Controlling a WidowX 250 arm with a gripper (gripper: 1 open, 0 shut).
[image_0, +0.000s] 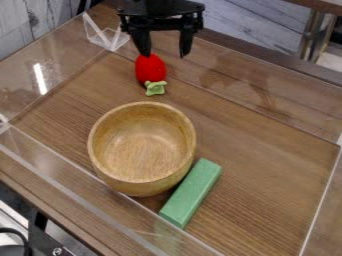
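Observation:
The gripper (164, 42) is at the top centre of the camera view, black, with its fingers open and pointing down. A red object with a green top (150, 70), like a toy strawberry or pepper, lies just below it on the wooden surface. Whether the fingers are around it or above it I cannot tell.
A round wooden bowl (142, 148) fills the lower middle. A green block (190, 192) lies at its lower right. Clear plastic (104, 30) sits at the upper left. The right half of the wooden surface (267, 120) is otherwise clear, bordered by tray edges.

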